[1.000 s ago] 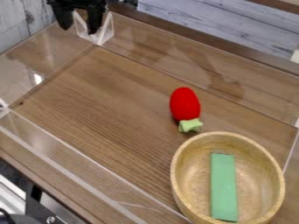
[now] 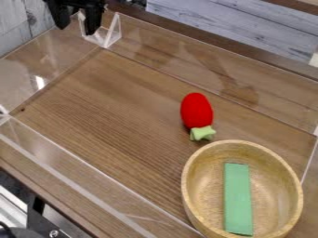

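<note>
My black gripper (image 2: 80, 15) is at the top left edge of the view, high in the corner by a clear plastic piece; it stands open, though its fingers are dark and small. A red oval object (image 2: 196, 110) with a small pale green piece (image 2: 203, 133) at its lower end lies on the wooden surface right of centre. A round beige bowl (image 2: 203, 191) at the lower right holds a flat green block (image 2: 237, 198).
The wooden surface (image 2: 106, 112) is clear through the middle and left. A clear plastic edging runs along the left and front. Grey plank walls (image 2: 248, 33) stand at the back and left.
My gripper has shifted slightly at the top left corner. The objects on the wooden surface and in the bowl have not moved.
</note>
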